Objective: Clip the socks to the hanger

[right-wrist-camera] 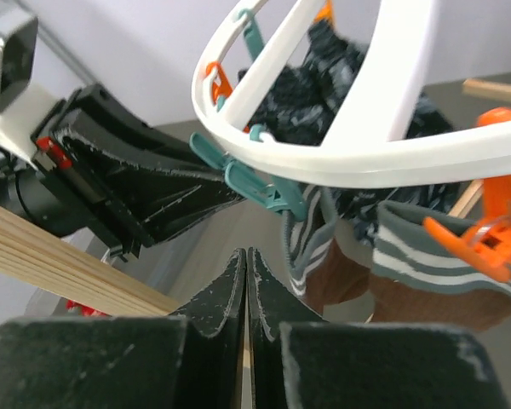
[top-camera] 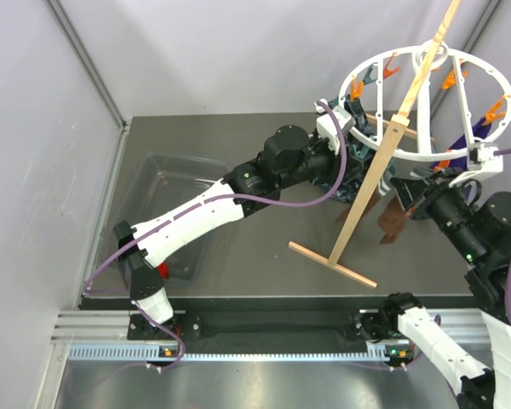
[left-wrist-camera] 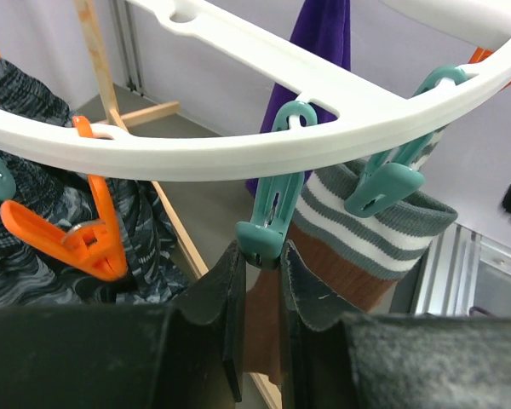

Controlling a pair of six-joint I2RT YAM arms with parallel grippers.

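Note:
The white hanger ring (top-camera: 424, 157) carries orange and teal clips. My left gripper has its fingertips close together on the end of a teal clip (left-wrist-camera: 274, 204); how firmly is unclear. Brown-and-grey striped socks (left-wrist-camera: 366, 230) hang behind and right of it, one at another teal clip (left-wrist-camera: 383, 186). A dark patterned piece of clothing hangs at left by an orange clip, and a purple sock (left-wrist-camera: 319, 34) behind. My right gripper is shut with nothing visible between its fingers, below and in front of the hanger, near the striped socks (right-wrist-camera: 443, 281).
The wooden stand (top-camera: 366, 187) rises between the arms, its foot on the grey floor. A clear bin (top-camera: 170, 170) with red items, partly hidden by my left arm, sits at left. The floor between bin and stand is clear.

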